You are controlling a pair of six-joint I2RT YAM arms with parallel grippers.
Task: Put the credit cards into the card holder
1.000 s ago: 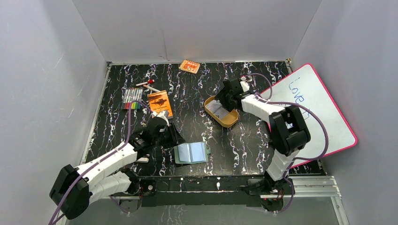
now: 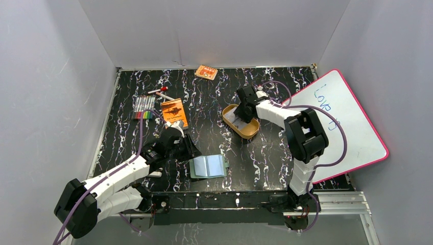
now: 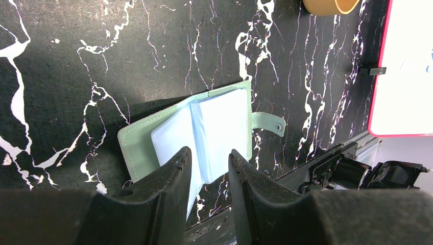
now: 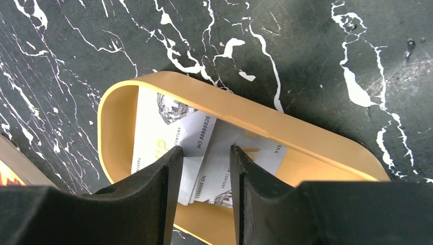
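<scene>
The pale green card holder (image 2: pixel 225 168) lies spread on the table near the front edge, its bluish-white sleeves (image 3: pixel 224 127) uppermost and a snap tab to one side. My left gripper hovers above it, part open, with nothing between its fingers. Silver-white credit cards (image 4: pixel 173 135) overlap inside a tan oval tray (image 4: pixel 115 127), at its left end in the right wrist view. My right gripper is over that tray, its fingers apart above the cards. Whether the fingertips touch a card cannot be told.
An orange book (image 2: pixel 174 113) and a row of markers (image 2: pixel 143 106) lie at the left. A small orange box (image 2: pixel 206 72) sits at the back. The whiteboard (image 2: pixel 339 127) covers the right side. Bare table lies between tray and holder.
My right arm has moved left and its gripper has come further over the tray. The left arm, tray and card holder look unmoved.
</scene>
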